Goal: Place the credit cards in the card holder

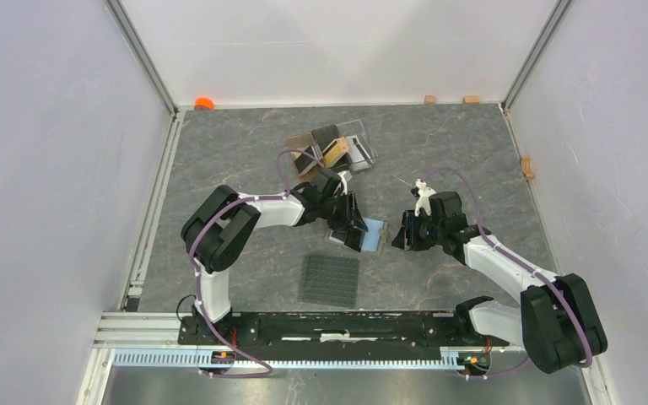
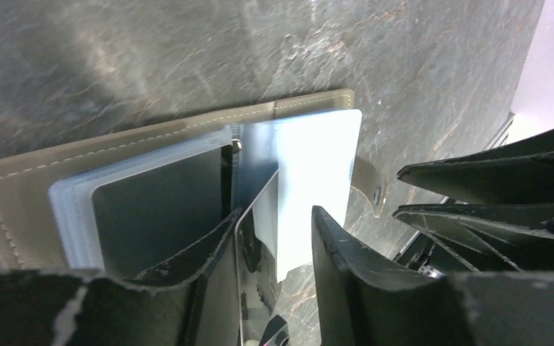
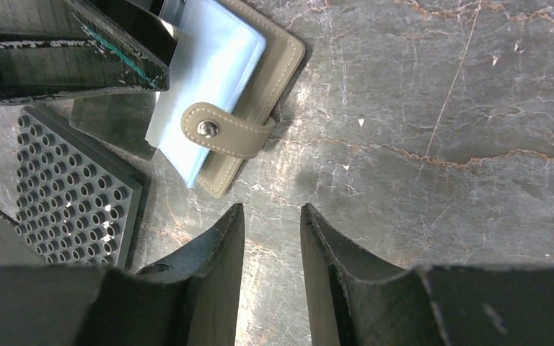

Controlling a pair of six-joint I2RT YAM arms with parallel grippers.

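Note:
The card holder lies open on the table. Its light blue sleeve shows in the top view, and the tan cover borders it in the left wrist view. A black card sits in a clear sleeve on its left side. My left gripper is partly open over the holder, with the thin edge of a raised dark, glossy card or leaf between its fingers, close to the left one. Right of the holder, past its snap strap, my right gripper stands open and empty.
Behind the holder is a clear-sided box with several cards, one of them orange. A dark studded mat lies in front. The table's left side and back right are clear.

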